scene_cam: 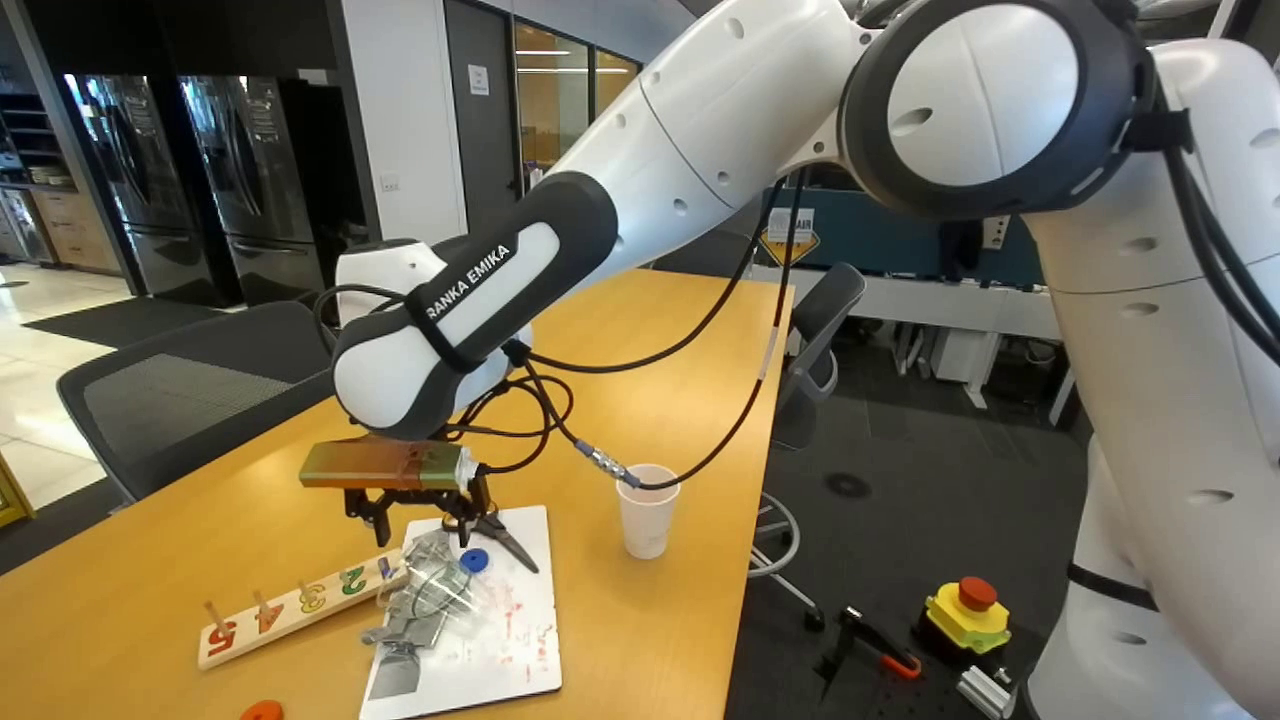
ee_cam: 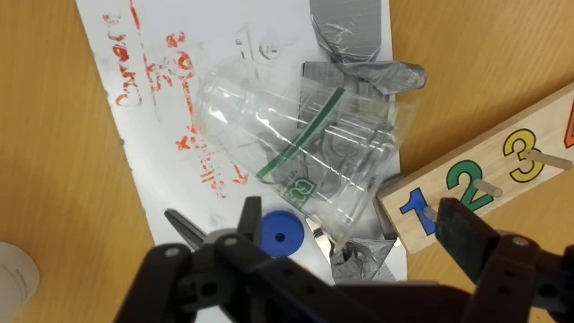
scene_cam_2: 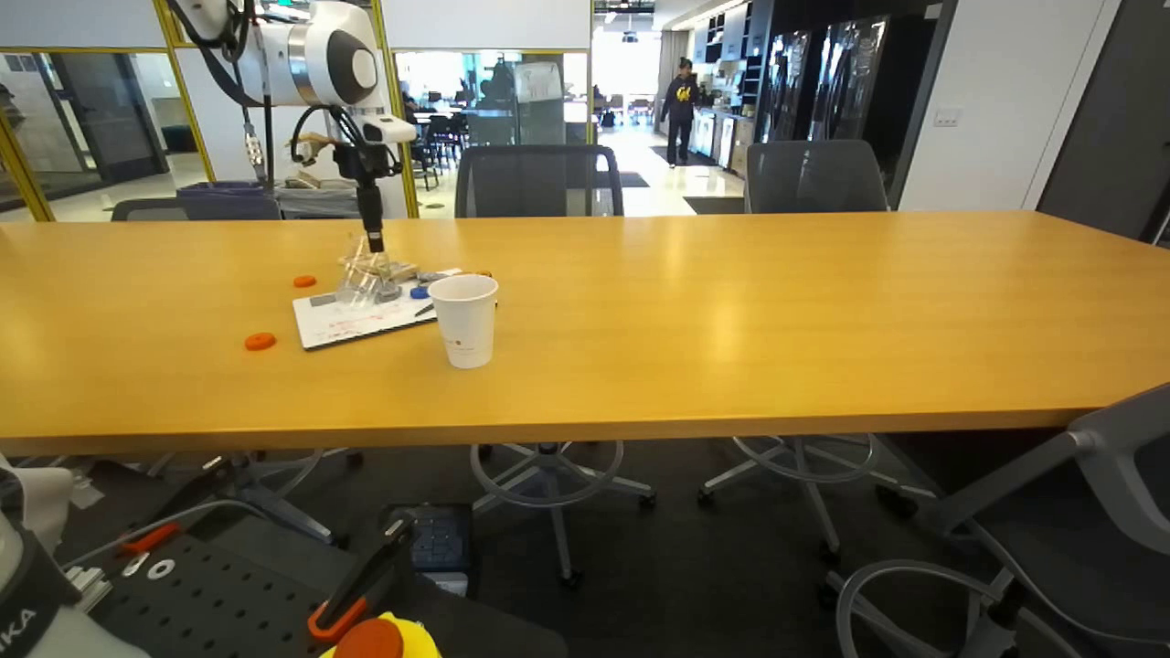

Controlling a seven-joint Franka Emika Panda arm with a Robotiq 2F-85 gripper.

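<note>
My gripper (scene_cam: pixel 423 530) hangs above the board, fingers wide apart and empty. In the wrist view its black fingers (ee_cam: pixel 250 218) stand well apart. A clear plastic cup (ee_cam: pixel 301 145) with a green stripe lies on its side on the white board (ee_cam: pixel 161 215), partly over grey tape. Near the left finger a blue ring (ee_cam: pixel 280 233) rests on the board, with dark scissors (ee_cam: pixel 185 229) beside it, partly hidden by the gripper. The wooden number board (ee_cam: pixel 500 164) with pegs lies to the right, its near end close to the right finger.
A white paper cup (scene_cam: pixel 648 514) stands upright right of the board. Orange rings (scene_cam_2: pixel 260 341) lie on the table (scene_cam_2: pixel 768 318). Crumpled grey tape (ee_cam: pixel 363 261) sits on the board. Much of the table beyond is clear.
</note>
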